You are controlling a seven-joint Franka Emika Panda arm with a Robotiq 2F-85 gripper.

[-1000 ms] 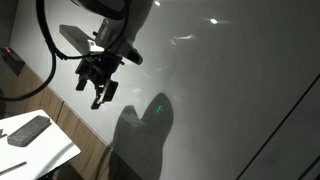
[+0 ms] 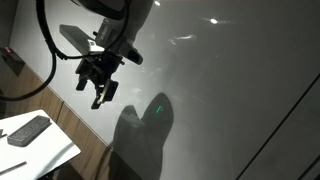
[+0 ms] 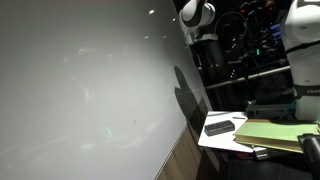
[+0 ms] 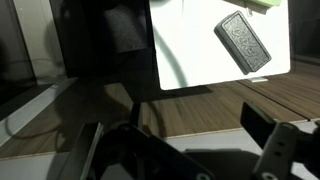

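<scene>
My gripper [image 2: 91, 94] hangs in the air before the big whiteboard [image 2: 220, 80], its two fingers spread apart with nothing seen between them. In the wrist view the fingers stand wide apart at the lower left and lower right. Below, a dark, ridged block that looks like a whiteboard eraser [image 4: 243, 42] lies on a white sheet or tabletop [image 4: 185, 62]. Exterior view 2 also shows the eraser [image 3: 218, 128], well below the arm. A thin dark stick, perhaps a pen [image 2: 12, 168], lies near it. Gripper and eraser are clearly apart.
Brown wood panelling [image 4: 205, 112] runs along the whiteboard's lower edge. A green flat item [image 3: 270, 132] rests beside the white surface, near other equipment at the right. A dark cable [image 2: 45, 45] loops by the arm. Free space lies in front of the whiteboard.
</scene>
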